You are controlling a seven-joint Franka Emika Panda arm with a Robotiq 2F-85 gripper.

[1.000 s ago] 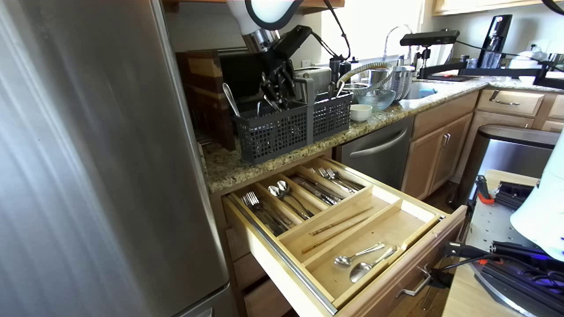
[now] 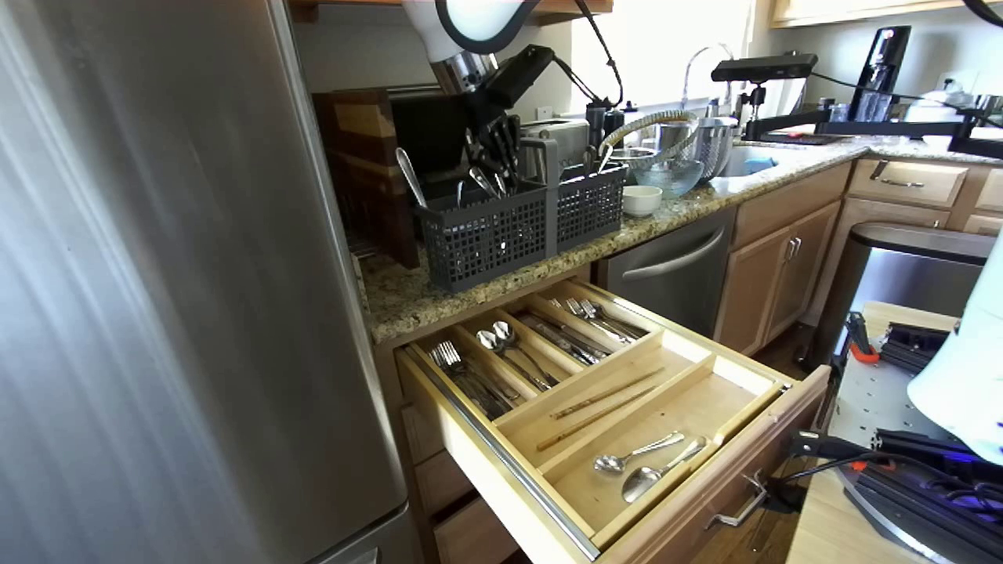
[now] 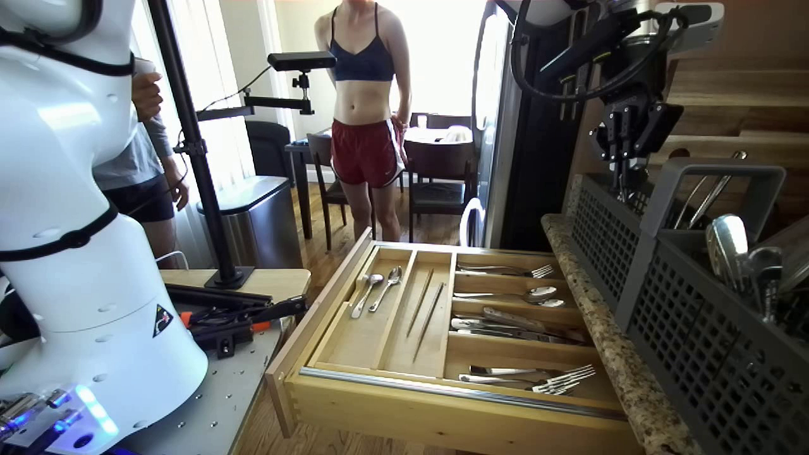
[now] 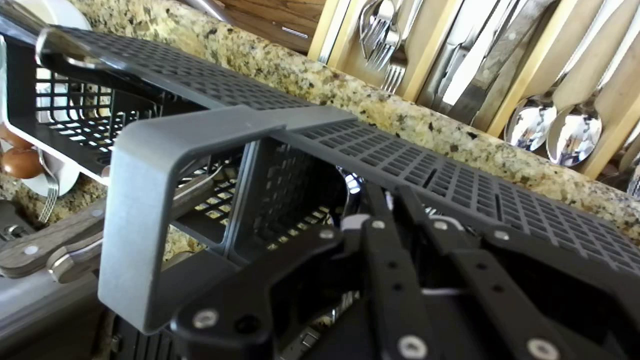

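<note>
My gripper is down in the grey cutlery basket (image 2: 489,240) on the counter. Its two black fingers (image 4: 384,240) are close together on a shiny metal utensil (image 4: 389,201), only a sliver of which shows between the tips. Basket walls and fingers hide the rest, so its kind is unclear. Metal handles (image 2: 483,182) rise right beside the gripper in exterior view 1. The open wooden drawer (image 3: 455,390) below holds forks (image 2: 449,357), spoons (image 2: 505,330) and knives (image 3: 485,327) in separate compartments.
Two chopsticks (image 2: 602,395) and two serving spoons (image 2: 642,482) lie in the drawer's front compartments. The basket's tall handle (image 4: 141,198) stands close to the gripper. A wooden block (image 2: 367,141) rises behind the basket, and a white bowl (image 2: 642,200) sits at its right.
The gripper's fingers have drawn together, and the metal handles beside them show more clearly. The arm stays in nearly the same place; the drawer and its contents look unchanged.
</note>
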